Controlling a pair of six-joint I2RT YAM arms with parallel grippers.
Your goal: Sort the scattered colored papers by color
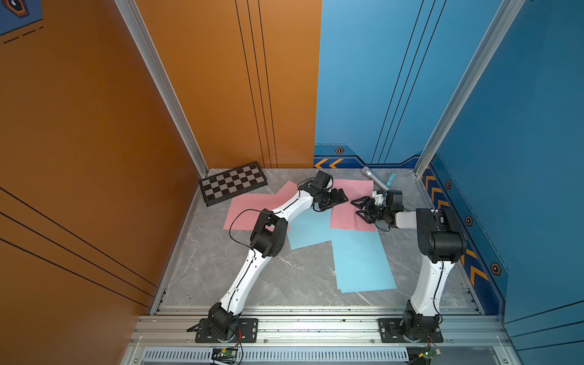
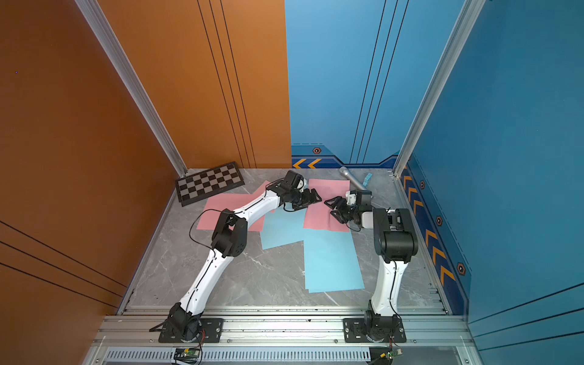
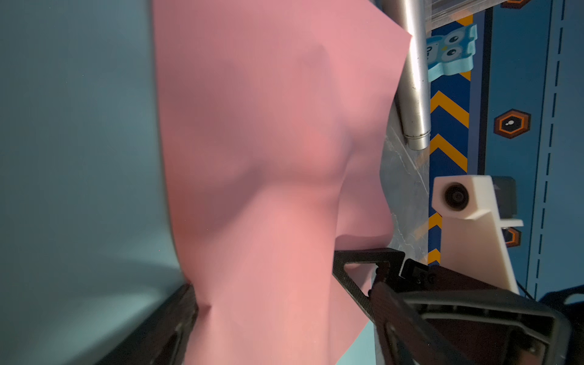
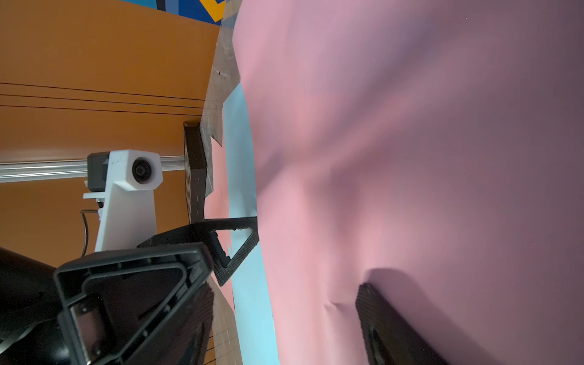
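Note:
A pink sheet (image 1: 351,186) lies at the back centre, rumpled in both wrist views. My left gripper (image 1: 342,197) is low over its left part, and my right gripper (image 1: 357,209) over its right part, facing the left one. In the left wrist view the fingers (image 3: 176,319) stand apart with pink paper between them; a small crease shows beside one. Likewise the right gripper's fingers (image 4: 378,316) are spread above the sheet. Blue paper (image 1: 365,261) extends in front, with another blue sheet (image 1: 307,234) left of it. More pink paper (image 1: 250,210) lies farther left, partly behind my left arm.
A checkered board (image 1: 234,182) stands at the back left. Behind the pink sheet's right corner lie a silver tube (image 1: 377,178) and a small light-blue owl item (image 3: 453,51). My grippers are close together. The front left tabletop (image 1: 203,267) is otherwise bare.

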